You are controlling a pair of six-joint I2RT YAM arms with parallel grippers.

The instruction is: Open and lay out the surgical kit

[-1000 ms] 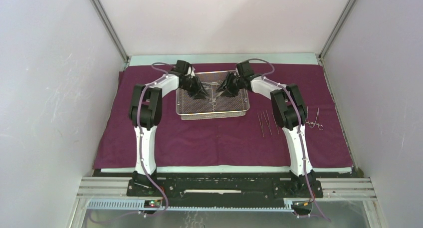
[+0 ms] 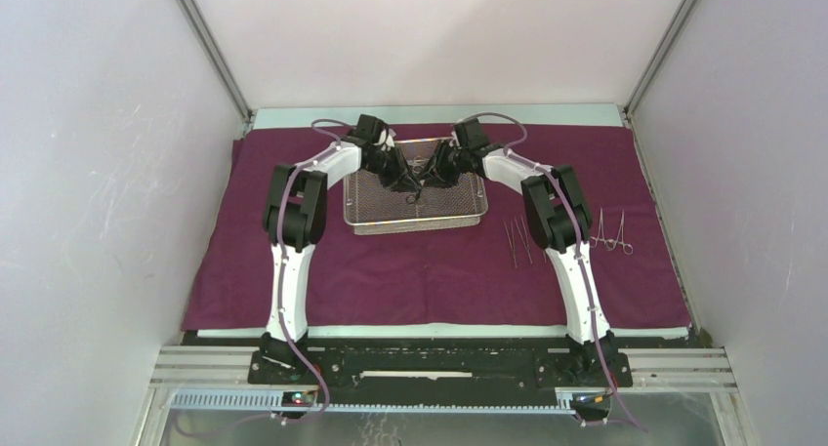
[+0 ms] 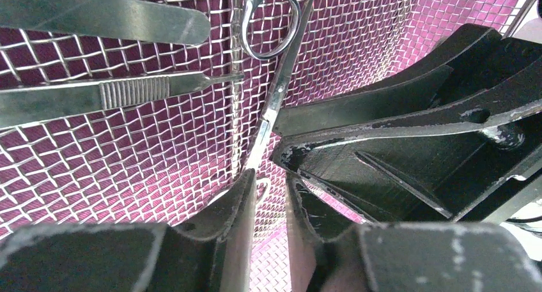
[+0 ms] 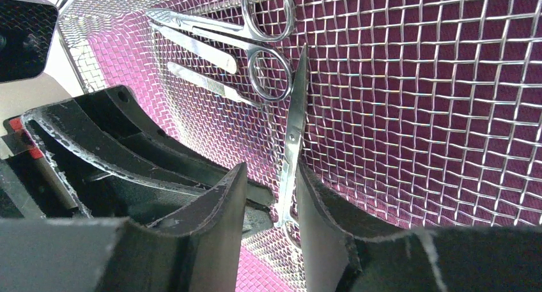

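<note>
A pair of scissors (image 4: pixel 295 122) lies lengthwise in the wire mesh basket (image 2: pixel 415 222), blades showing in both wrist views. My left gripper is narrowed around the handle end, with the shanks between its fingers. From the right wrist view, its fingertips (image 4: pixel 259 218) reach the shanks just above the finger rings. Facing it over the same scissors, my right gripper stands open, its fingers astride the tool. In the left wrist view the right gripper's fingertips (image 3: pixel 287 153) are beside the scissors' middle. The rings are partly hidden.
Another ringed instrument (image 4: pixel 271 71), flat tweezers (image 4: pixel 198 48) and a textured-grip tool (image 4: pixel 203 81) lie in the basket beside the scissors. On the purple cloth at right are several thin instruments (image 2: pixel 513 243) and ringed clamps (image 2: pixel 611 239). The cloth's left side is clear.
Both grippers have closed in towards each other over the basket's middle. The left has moved right, to the scissors; the right has shifted a little left.
</note>
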